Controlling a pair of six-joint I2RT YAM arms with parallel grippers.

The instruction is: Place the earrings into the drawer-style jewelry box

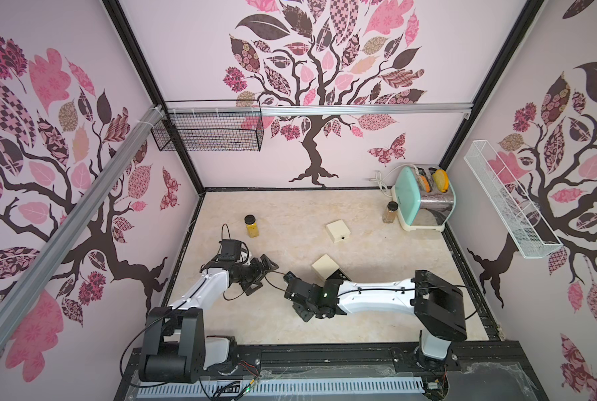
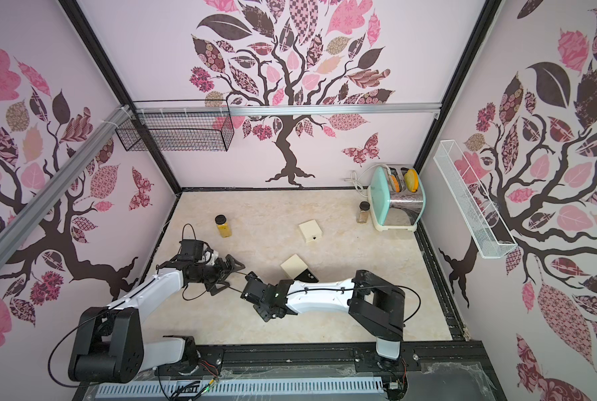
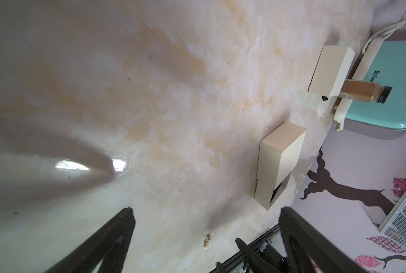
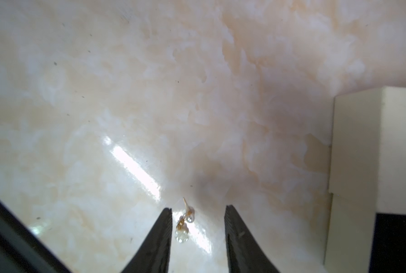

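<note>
Small gold and clear earrings [image 4: 184, 223] lie on the table between the fingers of my right gripper, which is part open above them. They also show in the left wrist view [image 3: 207, 241]. A cream drawer box [image 4: 357, 141] with a dark open part stands to their right; a second cream box [image 1: 338, 228] stands farther back. My left gripper is open at the left of the table, nothing between its fingers.
A yellow-filled jar [image 1: 251, 226] stands back left, a spice jar [image 1: 389, 212] and mint toaster [image 1: 408, 197] back right. Wire baskets hang on the walls. Table middle-left is clear.
</note>
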